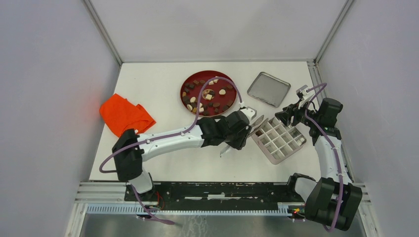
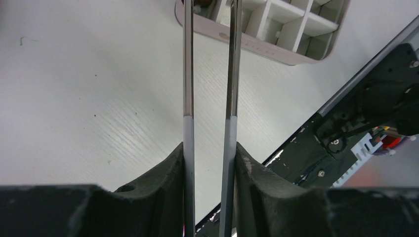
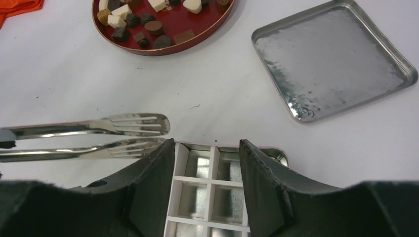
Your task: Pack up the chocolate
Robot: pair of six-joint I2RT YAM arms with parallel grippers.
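Observation:
Metal tongs [image 1: 257,125] are held in my left gripper, whose fingers close on their two arms. In the right wrist view the slotted tong tips [image 3: 139,124] stand slightly apart, nothing seen between them, near the box's upper-left corner. The divided chocolate box [image 1: 280,140] stands on the table's right side; a dark brown chocolate [image 2: 201,9] shows in its corner compartment, and the other visible compartments look empty. My right gripper is open above the box's far edge, fingers apart. The red round plate [image 1: 207,114] bears several brown and white chocolates.
An empty silver tray [image 1: 269,89] lies behind the box. Orange cloth [image 1: 127,114] is bunched at the table's left. Bare white table stretches across the front and left-middle.

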